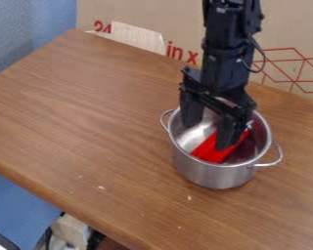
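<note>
A steel pot [214,174] with two side handles stands on the wooden table [81,127], right of centre. A red object [214,149] lies inside it, partly hidden by the gripper. My black gripper [209,115] reaches down from the top into the pot's mouth, its fingers open, one over the left part of the pot and one over the red object.
A cardboard box [284,49] with red print stands behind, with a white item at the back edge. The table left of the pot is clear. The blue floor shows beyond the table's left edge.
</note>
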